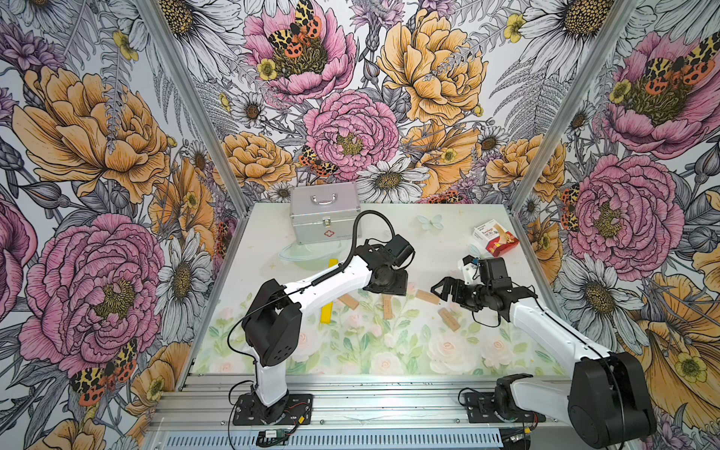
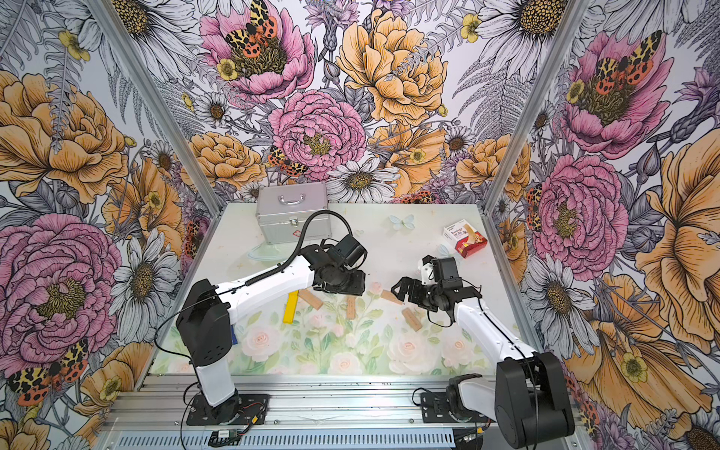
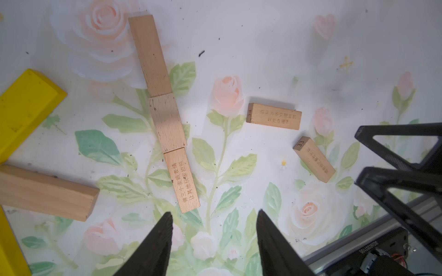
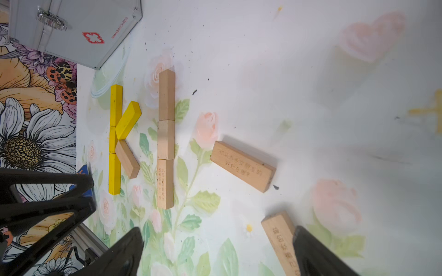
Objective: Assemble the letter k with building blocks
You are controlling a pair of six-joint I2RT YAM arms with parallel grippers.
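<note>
In the right wrist view, a column of yellow blocks (image 4: 114, 174) has a slanting yellow block (image 4: 128, 120) and a slanting wooden block (image 4: 127, 159) at its side, forming a K. Beside it, three wooden blocks (image 4: 166, 139) lie end to end in a straight line. Two loose wooden blocks, one (image 3: 274, 116) above the other (image 3: 314, 158), lie apart to the line's right in the left wrist view. My left gripper hangs above the table, its fingers parted with nothing between them. My right gripper is open and empty, over the loose-block side.
A silver case (image 1: 326, 213) stands at the back left, and a red-and-white box (image 1: 495, 238) at the back right. A blue object (image 4: 82, 170) shows beyond the yellow column. Both grippers hang close together mid-table; the front of the table is mostly clear.
</note>
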